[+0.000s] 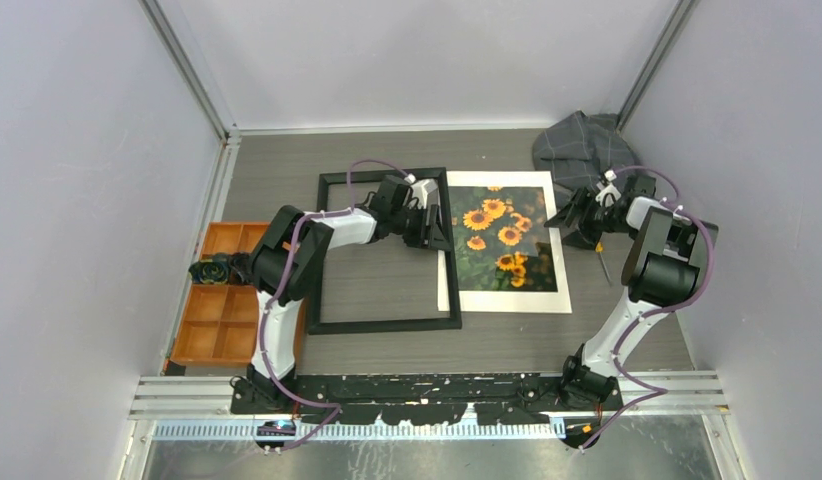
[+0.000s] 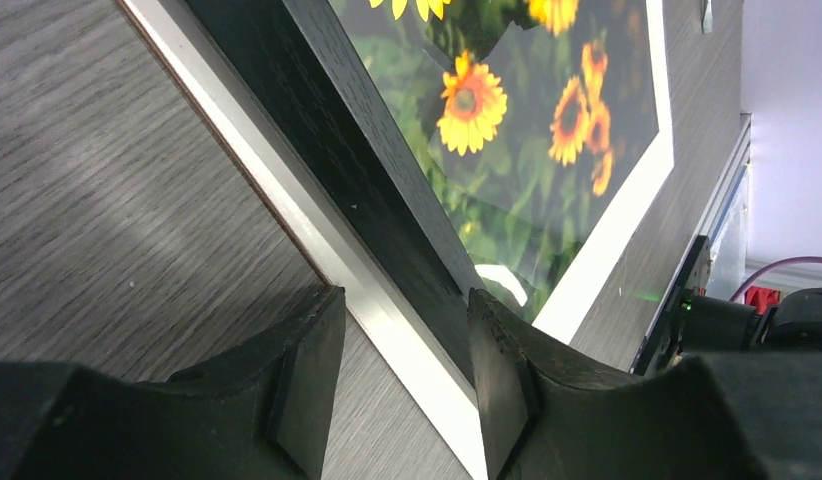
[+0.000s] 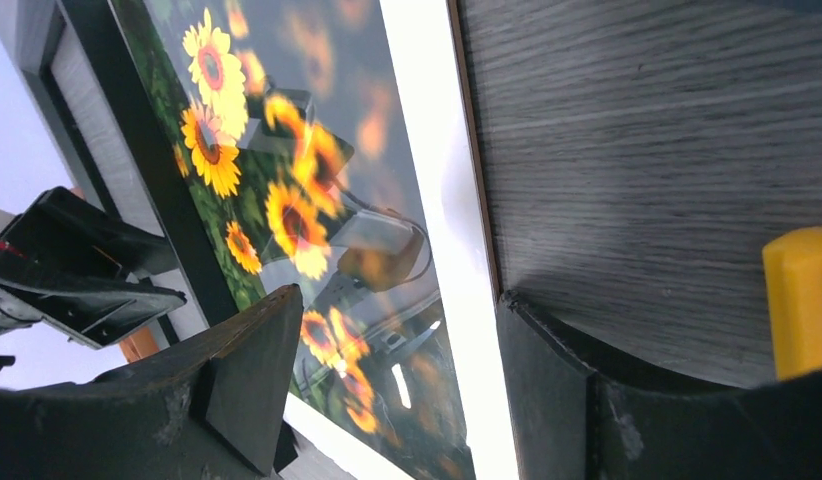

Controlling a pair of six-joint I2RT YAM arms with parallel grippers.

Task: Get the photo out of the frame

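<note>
The sunflower photo (image 1: pixel 502 240) with its white border lies at the middle right, its left edge under the right rail of the black frame (image 1: pixel 382 325). My left gripper (image 1: pixel 430 230) is at that rail, fingers apart, with the rail and the white border (image 2: pixel 407 350) between and beyond the tips in the left wrist view. My right gripper (image 1: pixel 562 220) is at the photo's right edge, fingers apart; one fingertip (image 3: pixel 527 330) touches or nearly touches the white border (image 3: pixel 442 180), the other is over the picture.
An orange compartment tray (image 1: pixel 212 330) stands at the left. A grey cloth (image 1: pixel 577 145) lies at the back right, with a yellow-handled tool (image 1: pixel 600 249) near the right gripper. Bare table lies in front.
</note>
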